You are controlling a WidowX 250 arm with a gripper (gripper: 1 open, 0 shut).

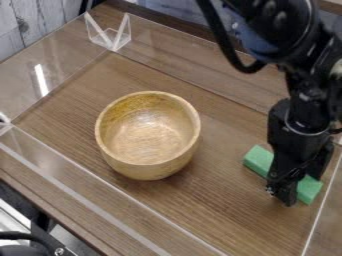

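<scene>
A green rectangular block (257, 160) lies on the wooden table at the right, angled diagonally. My black gripper (289, 182) is down over it, open, with its fingers around the block's middle. The arm hides part of the block.
A round wooden bowl (147, 135) stands left of centre on the table (147, 220). A clear plastic corner piece is at the top left near the table's far area. The table's left edge is at the lower left, and the middle foreground is clear.
</scene>
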